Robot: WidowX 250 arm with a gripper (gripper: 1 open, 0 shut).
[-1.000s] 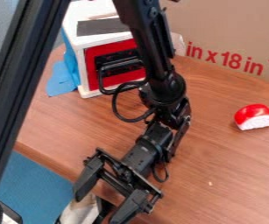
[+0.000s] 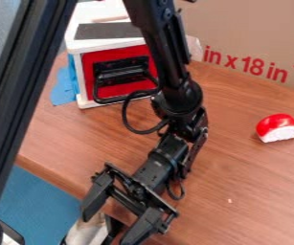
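My black gripper point(image 2: 117, 213) reaches down to the lower left of the wooden table, its two fingers apart over the table's front edge, with a pale object partly visible beneath. Whether anything is between the fingers is unclear. A red and white object point(image 2: 276, 127) lies on the table at the right. A white box with a red front point(image 2: 116, 69) and a black handle stands at the back, partly hidden by my arm.
Blue tape is stuck at the left base of the box. A cardboard panel point(image 2: 252, 38) stands at the back. The table point(image 2: 245, 191) is clear at the lower right. A dark frame post runs along the left.
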